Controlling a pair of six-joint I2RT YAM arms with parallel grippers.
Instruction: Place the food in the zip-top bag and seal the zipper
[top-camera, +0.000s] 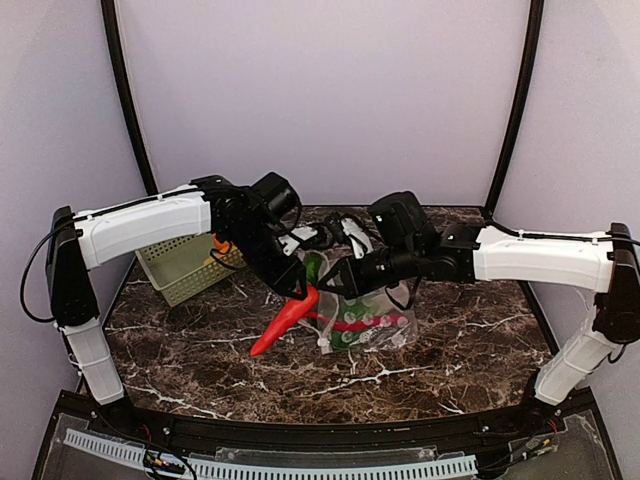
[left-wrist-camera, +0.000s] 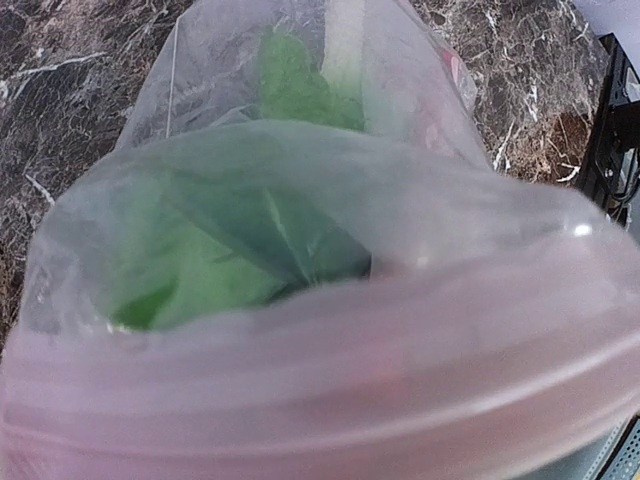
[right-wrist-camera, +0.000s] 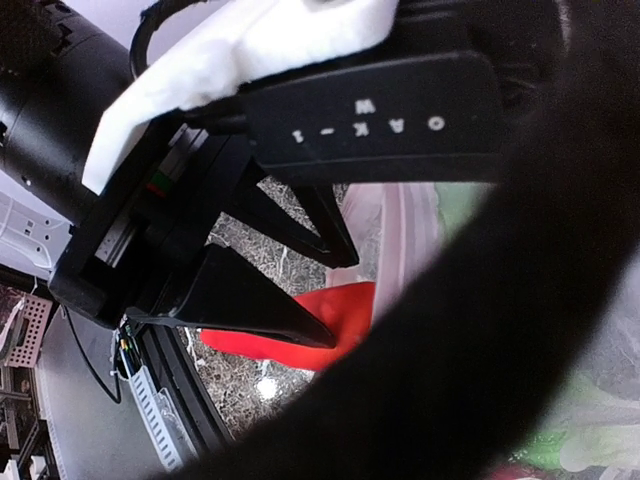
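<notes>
The red carrot (top-camera: 285, 325) slants outside the mouth of the clear zip bag (top-camera: 375, 330), its thick end at the mouth and its tip toward the lower left. Over the thick end is my left gripper (top-camera: 300, 290); in the right wrist view its black fingers (right-wrist-camera: 260, 302) stand apart, the lower one overlapping the carrot. Right at the bag mouth is my right gripper (top-camera: 338, 282), whose fingers are hidden in its wrist view. Something green (left-wrist-camera: 200, 265) and something red show through the bag. The bag's pink rim (left-wrist-camera: 400, 390) fills the lower left wrist view, hiding the carrot there.
The pale perforated basket (top-camera: 190, 285) stands at the back left, with an orange item (top-camera: 221, 243) in it. Bare marbled table lies in front of the bag and to its right. A black strap (right-wrist-camera: 480, 330) blocks much of the right wrist view.
</notes>
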